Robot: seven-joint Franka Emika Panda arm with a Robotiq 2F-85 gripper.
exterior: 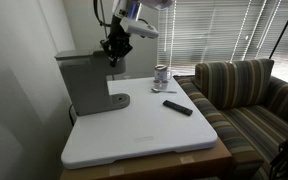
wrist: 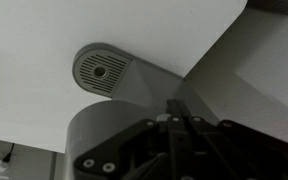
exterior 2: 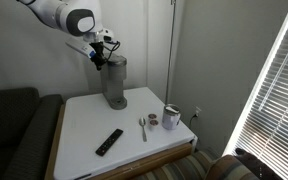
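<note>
A grey coffee machine [exterior: 82, 82] stands at the back left of the white table [exterior: 134, 135]. Close by its top, on the spout side, is my gripper [exterior: 112, 48]; whether it touches the machine I cannot tell. In the wrist view the dark fingers [wrist: 174, 108] sit together over the machine's grey body [wrist: 119, 130], with nothing visible between them. Beyond them shows the slotted drip tray [wrist: 101, 70], bare of any cup. Exterior view 2 has the gripper [exterior 2: 102, 57] right at the top of the machine [exterior 2: 113, 80].
A black remote [exterior 2: 109, 142] lies on the table. Farther right are a utensil [exterior 2: 143, 129], small round items [exterior 2: 153, 119] and a light-coloured mug [exterior 2: 171, 116]. A striped sofa [exterior: 234, 90] adjoins the table. The table's front part is clear.
</note>
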